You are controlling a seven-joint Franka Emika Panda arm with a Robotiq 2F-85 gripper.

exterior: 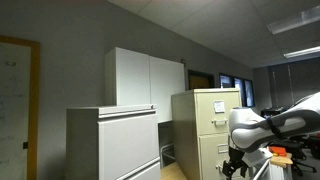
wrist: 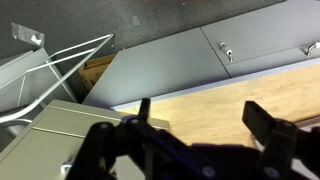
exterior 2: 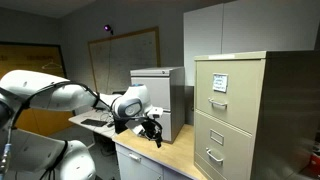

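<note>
My gripper is open, its two dark fingers wide apart with nothing between them. Beneath it in the wrist view lies a bare strip of light wooden countertop [wrist: 205,112]. The second exterior view has the white arm reaching in from the left, and the gripper [exterior 2: 150,134] hangs over the counter's front part. At the lower right of the first exterior view, the gripper [exterior: 238,164] is small and partly cut off by the lower edge.
A tall beige filing cabinet [exterior 2: 225,135] stands at the counter's right, a grey cabinet [exterior 2: 172,85] at its back. Grey cabinet fronts [wrist: 260,38], one with a key, border the counter. A wire rack [wrist: 58,68] sits at the wrist view's left. White cupboards [exterior: 145,80] hang above.
</note>
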